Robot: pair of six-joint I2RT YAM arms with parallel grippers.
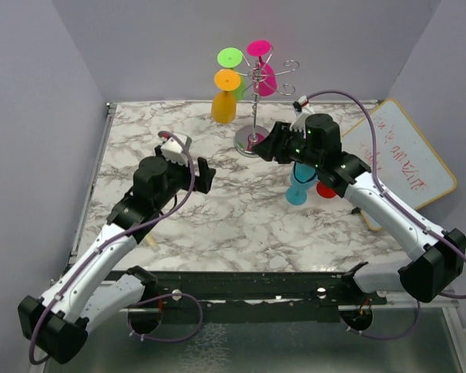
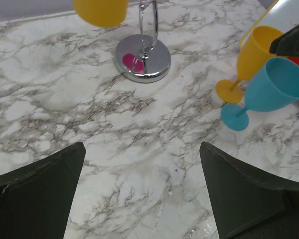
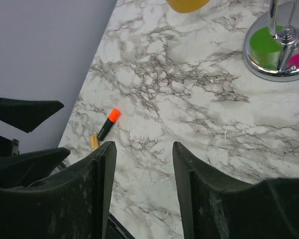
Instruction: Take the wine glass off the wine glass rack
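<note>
The chrome wine glass rack (image 1: 255, 101) stands at the back of the marble table. Orange (image 1: 224, 108), green (image 1: 239, 88) and pink (image 1: 267, 78) wine glasses hang from it upside down, feet uppermost. In the top view my left gripper (image 1: 199, 167) is in front of the rack and to its left, over the tabletop. Its fingers are open and empty in the left wrist view, with the bowl of the orange glass (image 2: 100, 11) farther off. My right gripper (image 1: 272, 146) is close to the front right of the rack base, open, holding nothing.
Upright on the right stand a blue glass (image 2: 274, 87), a yellow glass (image 2: 258, 54) and a red glass (image 1: 326, 190), partly under the right arm. A whiteboard (image 1: 404, 155) leans behind them. An orange-tipped marker (image 3: 109, 122) lies at the left. Mid-table is clear.
</note>
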